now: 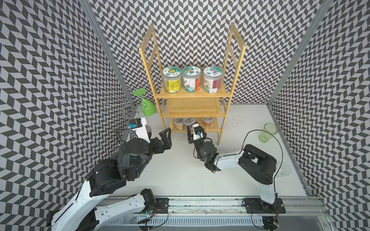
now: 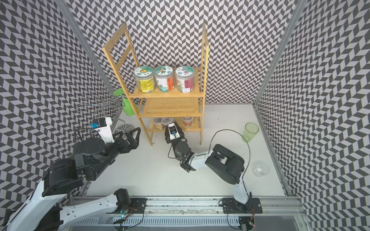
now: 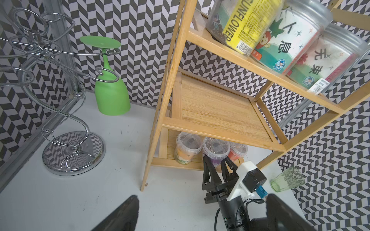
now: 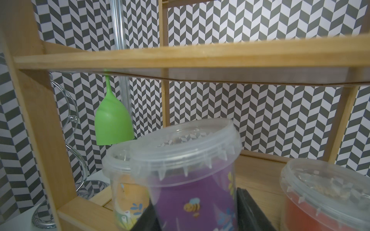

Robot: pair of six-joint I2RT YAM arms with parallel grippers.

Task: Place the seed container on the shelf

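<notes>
My right gripper (image 1: 191, 129) is shut on a purple seed container (image 4: 192, 196) with a clear lid, at the lowest board of the wooden shelf (image 1: 192, 114). It sits between an orange container (image 3: 187, 152) and a red one (image 4: 316, 207). Three large labelled tins, among them a yellow sunflower one (image 1: 171, 80), stand on the top board. The middle board is bare. My left gripper (image 1: 166, 136) is open at the shelf's front left, holding nothing.
A chrome spiral rack (image 3: 71, 154) and a green upturned goblet (image 3: 111, 98) stand left of the shelf. A green glass (image 2: 250, 130) and a clear cup (image 2: 260, 169) are on the right. The front floor is clear apart from the arms.
</notes>
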